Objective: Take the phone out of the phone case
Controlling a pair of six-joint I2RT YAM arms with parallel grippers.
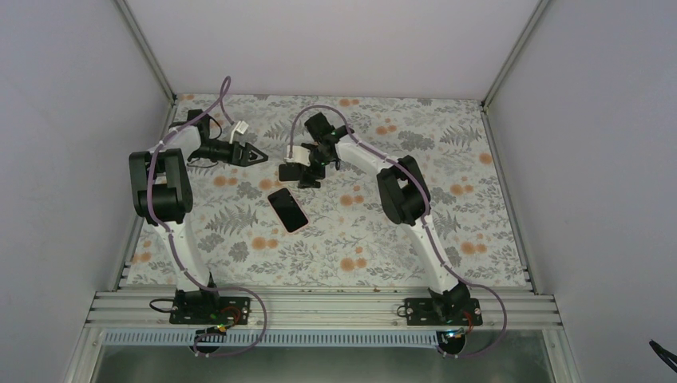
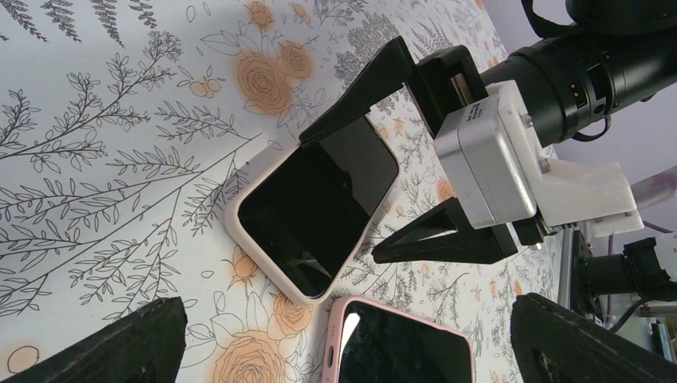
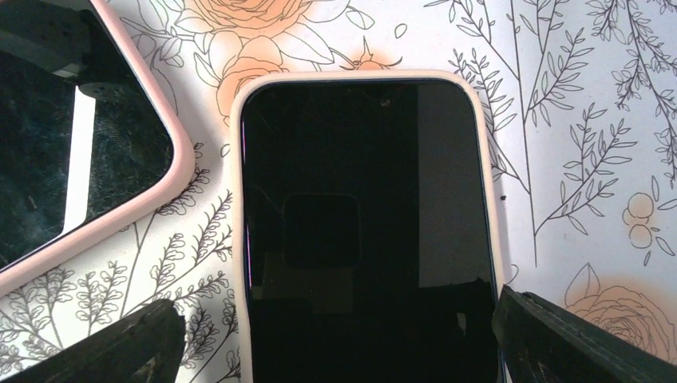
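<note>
A black-screened phone in a pale pink case (image 1: 290, 172) (image 2: 310, 214) (image 3: 367, 207) lies flat on the patterned mat. My right gripper (image 1: 310, 166) is open low over it, its fingers on either side of the case in the right wrist view. A second pink-cased phone (image 1: 288, 210) (image 2: 403, 348) (image 3: 72, 144) lies nearer the front, angled. My left gripper (image 1: 249, 155) stands open to the left of the first phone, facing it.
The mat (image 1: 431, 144) is clear at the right side and at the front. Walls border the work area at left, back and right.
</note>
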